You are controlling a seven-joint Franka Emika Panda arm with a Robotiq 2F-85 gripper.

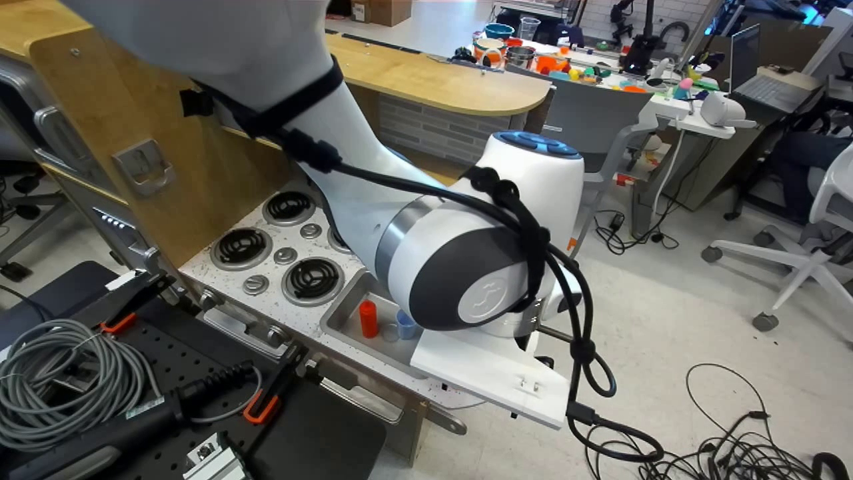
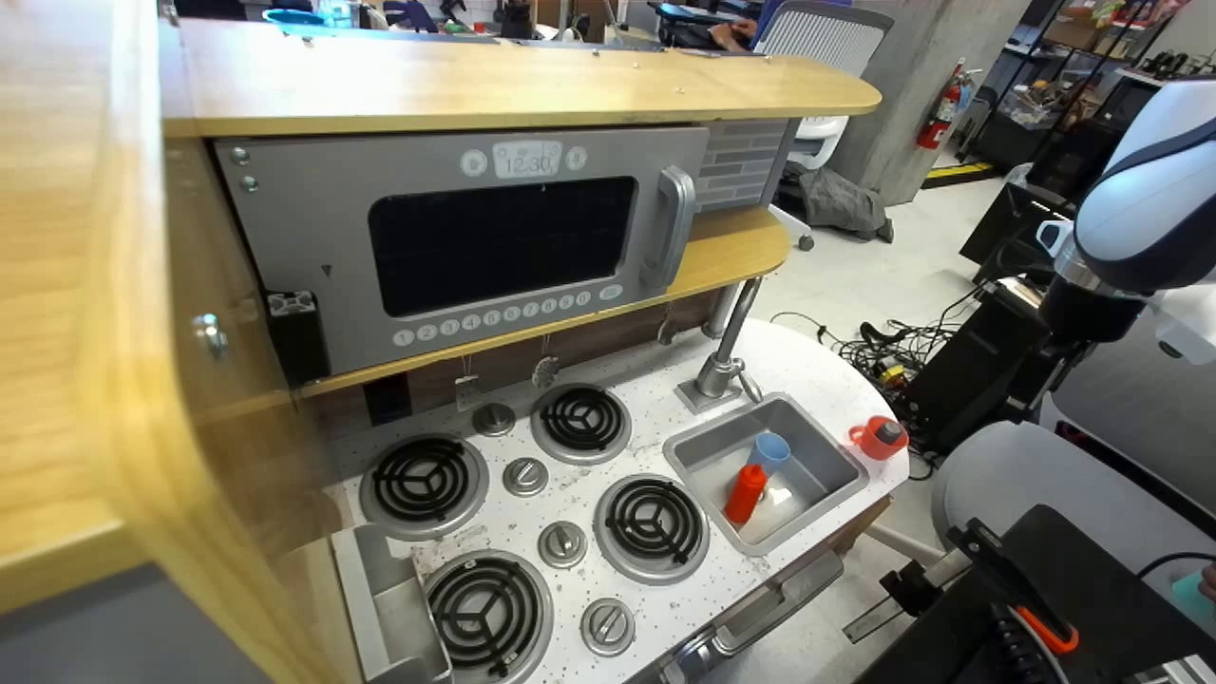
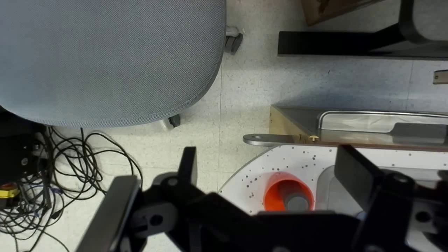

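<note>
My gripper is open in the wrist view, its black fingers spread wide with nothing between them. Below and beyond it, a red cup stands on the white counter with a dark grey cylindrical piece inside. Exterior view 2 shows this red cup at the right of the sink, apart from the arm, which is up at the right. Inside the sink are a red bottle and a light blue cup. In exterior view 1 the arm hides the red cup and the fingers.
A faucet rises behind the sink, and several burners fill the counter's left. A microwave hangs above. A grey chair and loose cables are beyond the counter's rounded end.
</note>
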